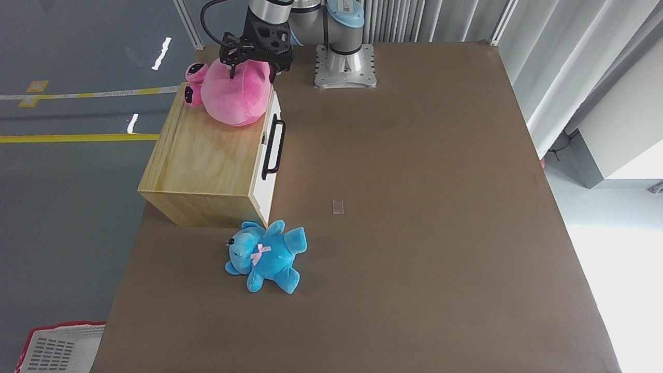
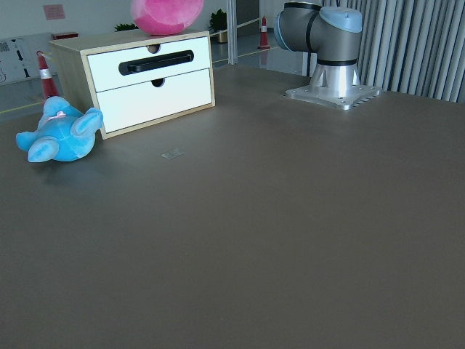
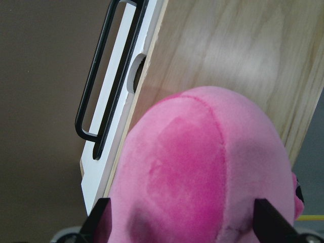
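Note:
A round pink plush toy (image 1: 236,93) with black-and-pink feet or eyes at one end rests on top of the wooden cabinet (image 1: 205,168), at the end near the robot base. My gripper (image 1: 251,68) is over the plush; in the wrist view its two fingers stand wide apart at either side of the pink body (image 3: 192,172). Whether it grips the fabric is not clear. The cabinet has white drawer fronts (image 2: 152,102) with a black handle (image 1: 273,146). A blue teddy bear (image 1: 270,255) with a pink bow lies on the table beside the cabinet's near end.
The brown table (image 1: 435,217) is clear across its middle and right. The robot base (image 1: 345,74) stands at the back. A red-rimmed white basket (image 1: 59,348) is on the floor at the lower left, beyond the table edge.

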